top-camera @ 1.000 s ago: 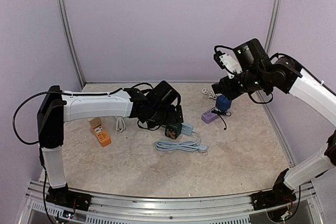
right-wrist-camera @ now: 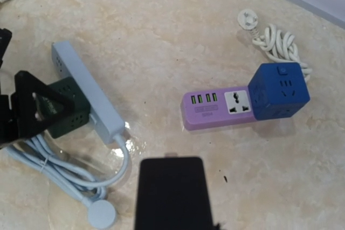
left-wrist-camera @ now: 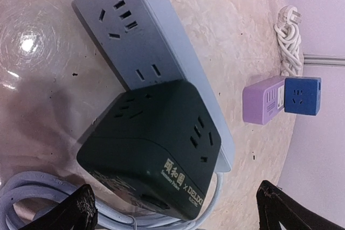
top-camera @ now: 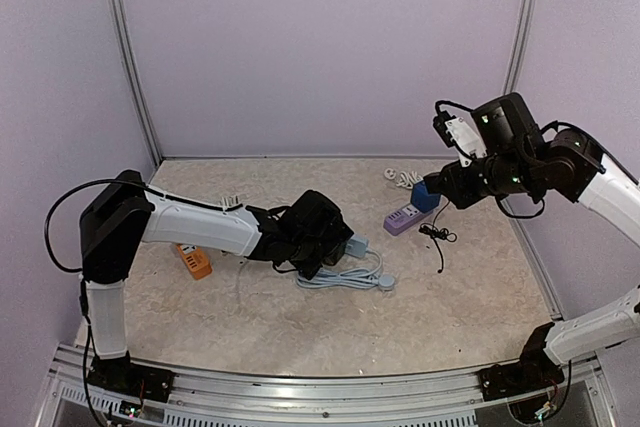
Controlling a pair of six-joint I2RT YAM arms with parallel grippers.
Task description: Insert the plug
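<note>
A black plug or adapter (right-wrist-camera: pixel 172 195) shows at the bottom middle of the right wrist view; its dark cable (top-camera: pixel 438 235) dangles in the top view. My right gripper (top-camera: pixel 450 187), above the back right of the table, is shut on it. The individual right fingers are hard to tell apart. My left gripper is open, its fingers (left-wrist-camera: pixel 67 213) standing on either side of a dark green socket cube (left-wrist-camera: pixel 156 144), with a visible gap to each side. That cube sits against a pale blue power strip (left-wrist-camera: pixel 161 41).
A purple strip (right-wrist-camera: pixel 218 109) with a blue socket cube (right-wrist-camera: pixel 277 92) at its end lies at back right, a white coiled cord (right-wrist-camera: pixel 280 47) behind it. Pale blue cable (top-camera: pixel 340 279) lies in front of the green cube. An orange strip (top-camera: pixel 195 262) is at left.
My left gripper has come down and forward over the green cube, now largely hidden from above. The right arm has shifted right and lower, its dangling cable moving along.
</note>
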